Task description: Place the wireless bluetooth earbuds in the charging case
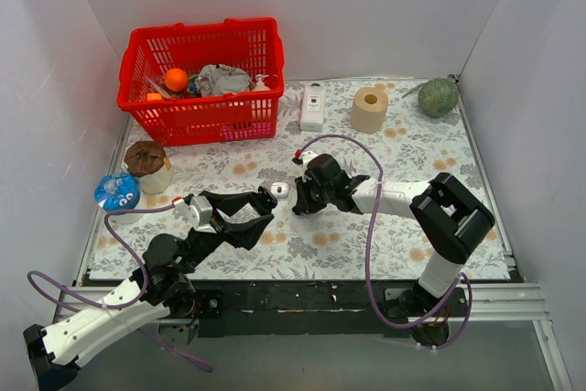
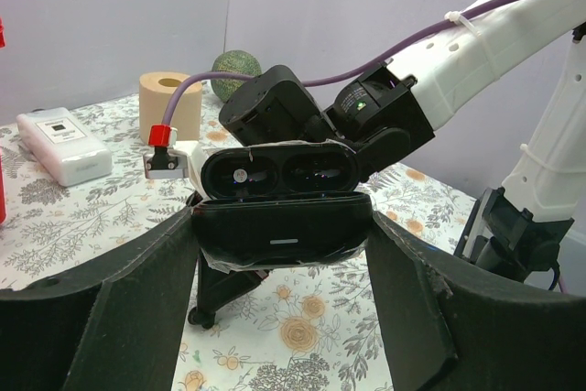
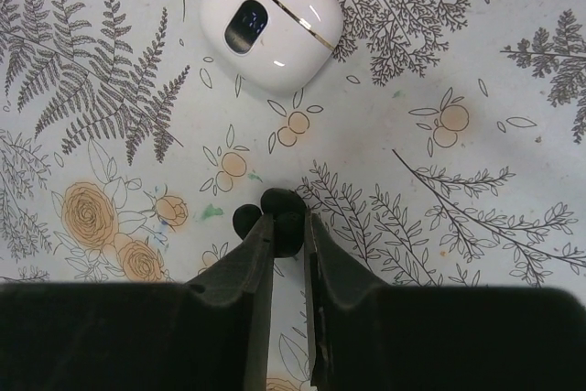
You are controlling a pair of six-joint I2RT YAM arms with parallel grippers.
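Note:
A black charging case point(image 2: 284, 226), lid open with two earbud wells facing the camera, is gripped by my left gripper point(image 1: 259, 217). The wells look empty in the left wrist view, though a small bright spot shows in one. It is held up above the table. My right gripper is shut on a black earbud point(image 3: 283, 201) at its fingertips, pointing down near the tabletop; the earbud's exact pose is partly hidden by the fingers. In the top view the right gripper's tip is to the right of the case, apart from it.
A glossy white case point(image 3: 270, 20) lies on the table near the right gripper. Toward the back stand a red basket point(image 1: 201, 130), a white box point(image 1: 312, 109), a paper roll point(image 1: 369, 110) and a green ball point(image 1: 438, 97). The front right of the patterned table is clear.

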